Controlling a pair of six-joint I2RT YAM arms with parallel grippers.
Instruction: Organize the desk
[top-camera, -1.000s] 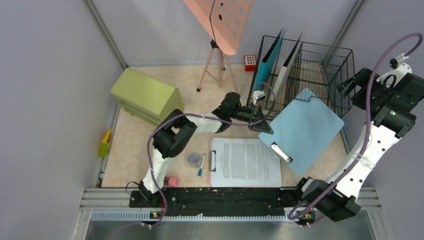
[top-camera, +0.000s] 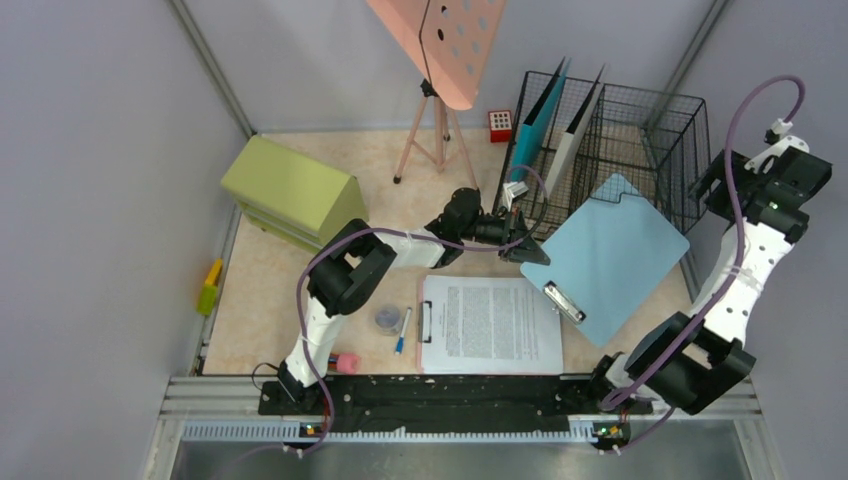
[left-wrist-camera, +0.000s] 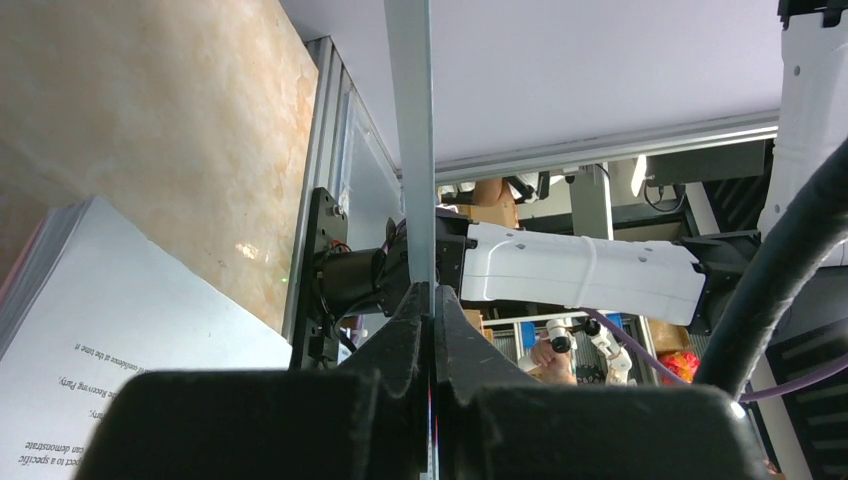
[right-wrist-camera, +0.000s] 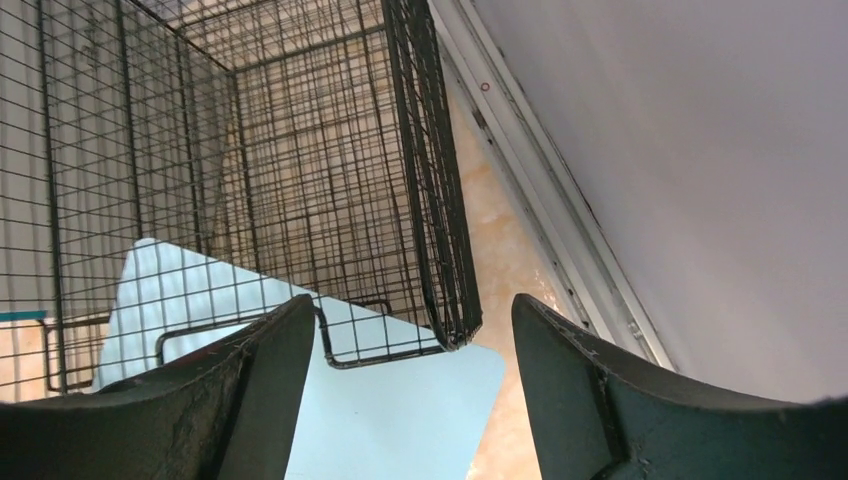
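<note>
A light-blue clipboard (top-camera: 620, 255) slants at the wire rack's front, its far corner behind the rack's low front wire and its metal clip towards the near left. My left gripper (top-camera: 536, 251) is shut on its left edge; in the left wrist view the clipboard (left-wrist-camera: 412, 140) stands edge-on between the fingertips. Off to the rack's right hangs my right gripper (top-camera: 704, 188), clear of it. The right wrist view shows that gripper with fingers apart and nothing between them, the clipboard (right-wrist-camera: 400, 415) and rack (right-wrist-camera: 440, 250) below and beyond.
Inside the rack (top-camera: 680, 140), a teal folder (top-camera: 535, 125) and a white folder (top-camera: 573, 140) stand on the left; its right part looks empty. A clipboard with printed pages (top-camera: 490, 325) lies in front, beside a marker (top-camera: 403, 331) and a small round container (top-camera: 388, 319). A green box (top-camera: 290, 190) stands left.
My right arm has swung, its elbow moving up and right, while its gripper has shifted slightly. The blue clipboard and left gripper have edged slightly right and are almost still.
</note>
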